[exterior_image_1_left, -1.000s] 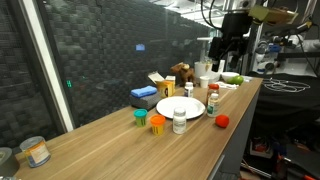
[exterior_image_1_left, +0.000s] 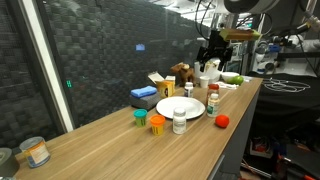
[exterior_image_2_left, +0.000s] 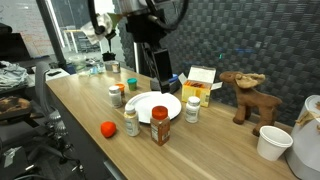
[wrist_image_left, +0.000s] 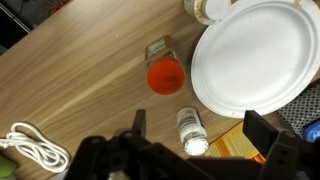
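My gripper hangs over the table with its two dark fingers wide apart and nothing held between them. Below it in the wrist view lies a small white-capped bottle (wrist_image_left: 192, 132), in line with the gap. Farther up that view stands a red-capped jar (wrist_image_left: 165, 76), beside the white plate (wrist_image_left: 250, 55). From the second exterior view, the jar (exterior_image_2_left: 160, 126) stands in front of the plate (exterior_image_2_left: 145, 102), and the white-capped bottle (exterior_image_2_left: 192, 109) to its right. The gripper (exterior_image_1_left: 212, 52) is well above the tabletop in the first exterior view.
A red tomato (exterior_image_2_left: 108, 129) and another white-capped bottle (exterior_image_2_left: 131, 123) sit near the front edge. Behind are a yellow box (exterior_image_2_left: 198, 88), a toy deer (exterior_image_2_left: 252, 95) and a white cup (exterior_image_2_left: 271, 143). Much of the table's left side (exterior_image_1_left: 100, 150) is bare.
In the first exterior view my arm has shifted left across the back of the table, and the gripper appears somewhat lower. The objects on the table have not moved.
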